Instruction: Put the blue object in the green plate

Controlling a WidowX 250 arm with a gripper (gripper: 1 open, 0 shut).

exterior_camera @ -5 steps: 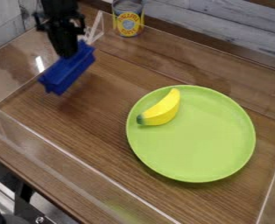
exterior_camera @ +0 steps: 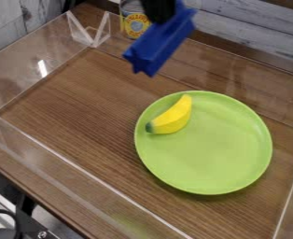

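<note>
A blue block-like object (exterior_camera: 160, 44) hangs tilted above the table in the upper middle of the camera view, slightly blurred. My gripper (exterior_camera: 165, 13) shows as a dark shape at the top edge, shut on the upper end of the blue object; its fingertips are hard to make out. The green plate (exterior_camera: 209, 166) lies flat at the lower right, below and to the right of the blue object in the picture. On the plate's upper-left part rests a yellow banana (exterior_camera: 171, 115).
A can with a yellow label (exterior_camera: 134, 21) stands at the back, partly behind the gripper and blue object. Clear plastic walls (exterior_camera: 24, 65) border the wooden table (exterior_camera: 80, 107) on the left. The wood left of the plate is bare.
From the left of the table, the gripper and blue object have risen and travelled right, now overlapping the can in the picture. Plate and banana stay where they were.
</note>
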